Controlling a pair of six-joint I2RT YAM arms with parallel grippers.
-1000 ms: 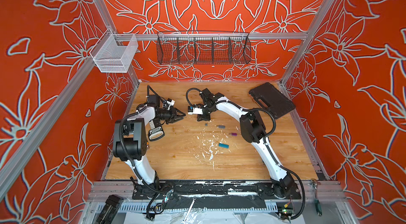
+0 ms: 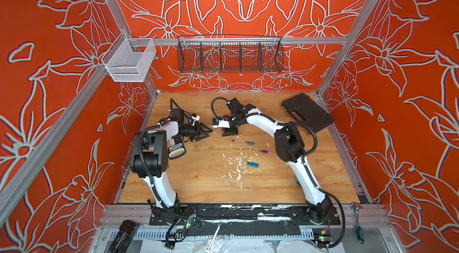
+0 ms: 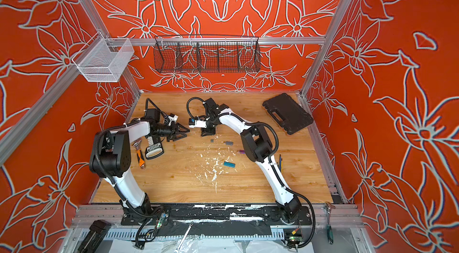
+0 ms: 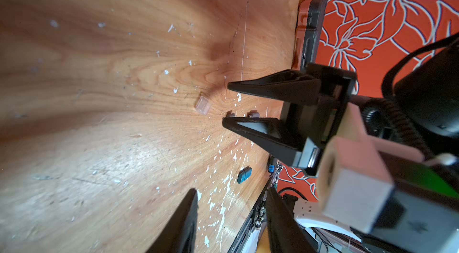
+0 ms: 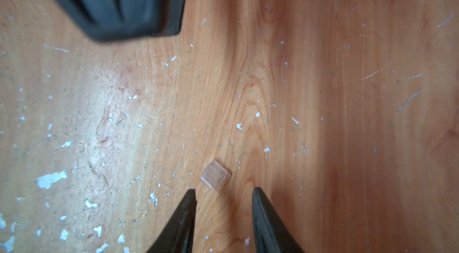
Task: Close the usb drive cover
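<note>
A small clear cap lies on the scratched wood just beyond my right gripper's fingertips, which stand apart with nothing between them. The same cap shows in the left wrist view, left of the right gripper. My left gripper is open and empty at the left of the table, facing the right one. Small drives lie near the middle: a grey one, a purple one and a teal one; I cannot tell their covers' state.
A black case lies at the back right. A tool with an orange handle lies by the left arm. A wire basket hangs on the back wall. The front middle of the table is mostly clear.
My left arm has shifted slightly to the right. My right arm has moved a little, its gripper staying near the same spot.
</note>
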